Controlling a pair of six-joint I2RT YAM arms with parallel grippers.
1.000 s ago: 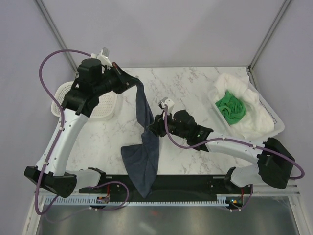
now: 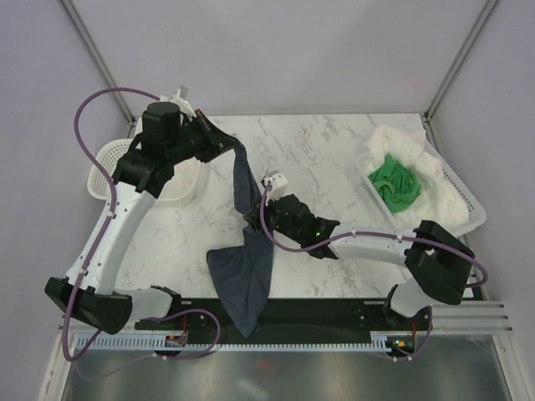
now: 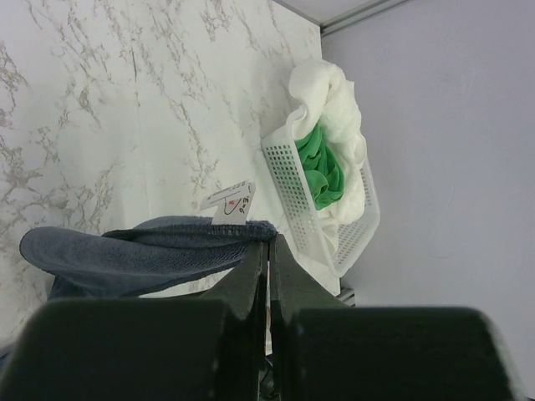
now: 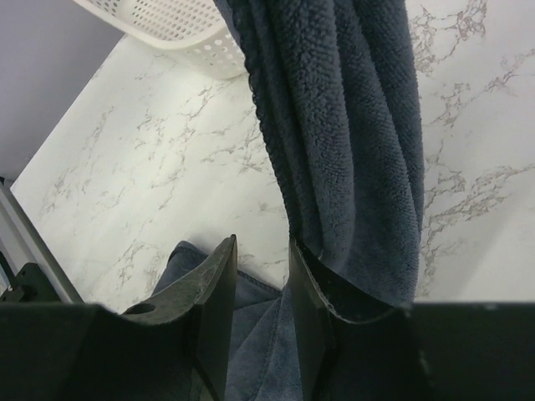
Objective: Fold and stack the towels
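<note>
A dark grey-blue towel [image 2: 246, 180] hangs from my left gripper [image 2: 234, 141], its lower part spread on the table and over the front edge. In the left wrist view that gripper is shut on the towel's edge, with a white label beside it. My right gripper [image 2: 254, 213] is at the hanging towel lower down; in the right wrist view its fingers [image 4: 220, 280] stand apart, the right one against the towel [image 4: 334, 150].
A white basket [image 2: 451, 184] with white towels and a green towel [image 2: 393, 182] stands at the right. An empty white basket [image 2: 104, 171] is at the left, partly behind my left arm. Marble table shows between them.
My right gripper has moved leftward, further onto the hanging towel. The left gripper, still holding the towel, has shifted very slightly.
</note>
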